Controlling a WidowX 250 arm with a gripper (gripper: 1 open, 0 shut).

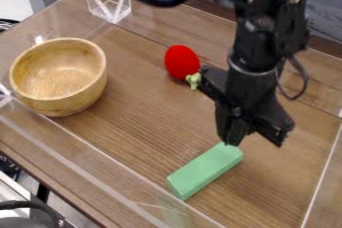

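A green block [205, 172] lies on the wooden table at the bottom centre. The black gripper [243, 122] is above and behind it, raised clear of it, with its fingers pointing down. I cannot make out anything held between the fingers. A red object with a small green top [182, 62] lies behind, left of the arm.
A wooden bowl [58, 77] stands at the left. A white wire or plastic item [110, 4] is at the back left edge. The table [120, 152] is clear between bowl and green block and on the right.
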